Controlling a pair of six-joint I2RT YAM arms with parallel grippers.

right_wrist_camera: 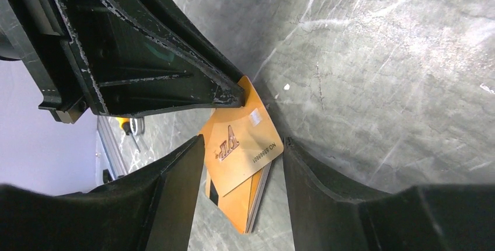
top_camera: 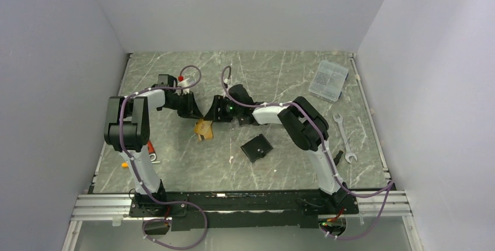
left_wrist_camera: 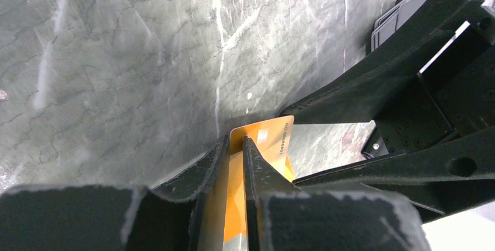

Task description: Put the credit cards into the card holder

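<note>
The stack of orange cards (top_camera: 204,131) lies mid-left on the table, its top card (right_wrist_camera: 239,146) skewed and raised at one edge. My left gripper (top_camera: 194,114) is at the stack's back edge; in the left wrist view its fingertips meet at the raised card edge, though whether they grip it is unclear. My right gripper (top_camera: 213,117) is beside it, fingertips around the top card's edge, also unclear whether holding. A black card holder (top_camera: 252,146) lies right of the cards.
A clear plastic box (top_camera: 328,82) and a wrench (top_camera: 344,137) lie at the right; orange-handled tools (top_camera: 150,149) at the left, partly behind the left arm. The front middle of the table is mostly clear.
</note>
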